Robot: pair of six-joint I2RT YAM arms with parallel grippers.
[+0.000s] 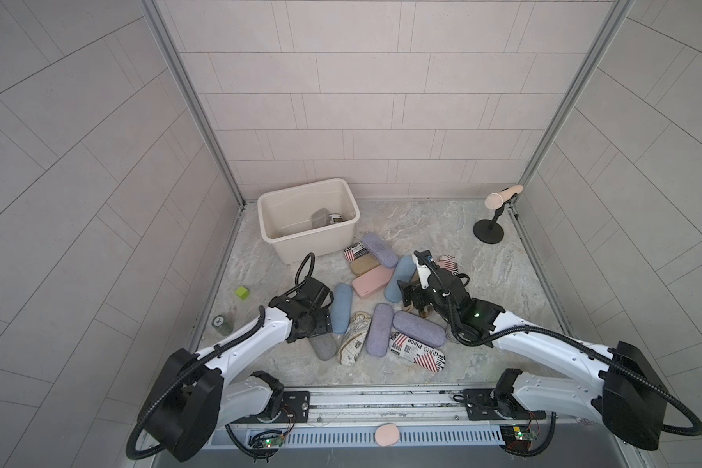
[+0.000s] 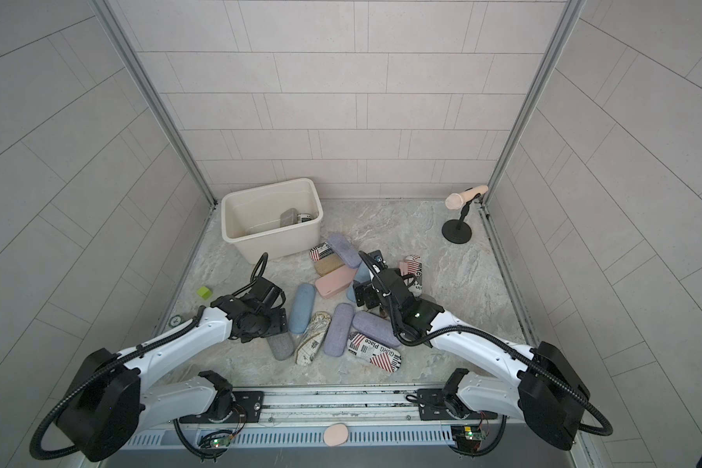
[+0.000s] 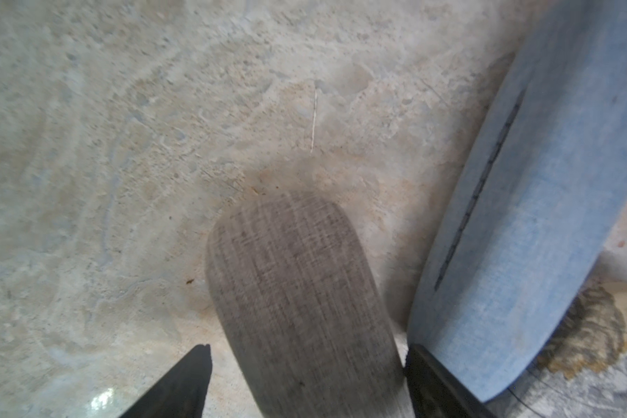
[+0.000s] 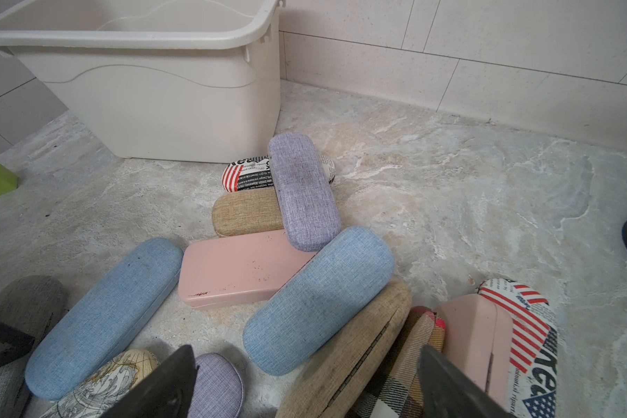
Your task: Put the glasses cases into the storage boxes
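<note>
In the left wrist view a dark grey glasses case [image 3: 306, 299] lies on the floor between the fingers of my open left gripper. The right finger is at the case's edge, while a strip of floor shows by the left one. A blue case [image 3: 529, 195] lies just right of it. My right gripper is open above the pile, holding nothing. Below it are another blue case [image 4: 320, 299], a brown case [image 4: 355, 348] and a plaid one [image 4: 397, 369]. The white storage box [image 1: 277, 248] stands at the back left, with a grey case [image 1: 319, 218] and a patterned case inside.
A pink case [image 4: 244, 268] and a purple case [image 4: 303, 188] lie near the box. Several more cases lie toward the front, including a newsprint one [image 1: 417, 351]. A green cube [image 1: 241, 292] sits left; a black stand [image 1: 488, 231] is back right. Floor between stand and pile is clear.
</note>
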